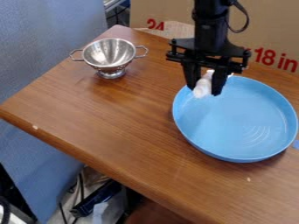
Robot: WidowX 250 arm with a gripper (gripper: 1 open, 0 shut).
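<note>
My black gripper (205, 77) hangs at the top right over the left rear part of a blue plate (236, 121). A white, pale object (202, 87) shows at its fingertips; whether the fingers are shut on it is hard to tell. The plate lies flat on the right side of the wooden table.
A steel colander (108, 54) stands at the back left of the table (105, 131). A cardboard box (271, 35) is behind. The table's left edge drops beside a blue-grey surface. The middle and front of the table are clear.
</note>
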